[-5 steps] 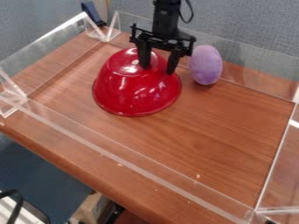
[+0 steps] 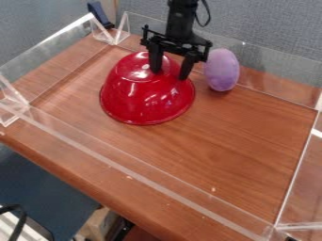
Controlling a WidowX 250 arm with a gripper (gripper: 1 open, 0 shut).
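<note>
A glossy red upturned bowl (image 2: 145, 94) rests on the wooden surface (image 2: 214, 160), left of centre toward the back. My black gripper (image 2: 171, 66) is over the top of it, its two fingers reaching down on either side of the bowl's upper part; whether they touch it or hold anything is hard to tell. Just to the right of the bowl a purple egg-shaped object (image 2: 223, 71) stands on the surface.
Clear low walls (image 2: 151, 173) enclose the wooden area. The front and right parts of the surface are bare. A small dark object (image 2: 100, 14) sits outside at the back left.
</note>
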